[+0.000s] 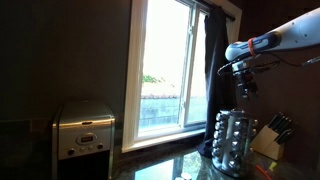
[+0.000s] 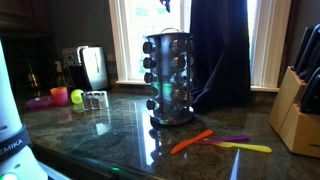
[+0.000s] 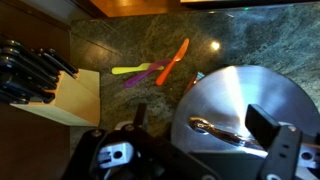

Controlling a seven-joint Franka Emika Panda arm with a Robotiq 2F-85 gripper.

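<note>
A round spice rack (image 1: 233,143) with several jars stands on the counter. In the second exterior view the rack (image 2: 171,80) is at the centre, with a loop handle on top. My gripper (image 1: 247,90) hangs above it, apart from its top. The wrist view looks down on the rack's shiny round top (image 3: 240,85), with the metal handle (image 3: 225,133) crossing it. There my gripper stands open, its fingers (image 3: 263,124) spread wide, and nothing shows held between them.
Orange, purple and yellow-green knives (image 2: 193,142) lie beside the rack. A knife block (image 2: 298,115) stands at the right. A silver appliance (image 2: 86,67), small cups (image 2: 60,97) and a metal holder (image 2: 95,100) sit to the left. The front counter is mostly clear. A dark curtain (image 2: 225,55) hangs behind.
</note>
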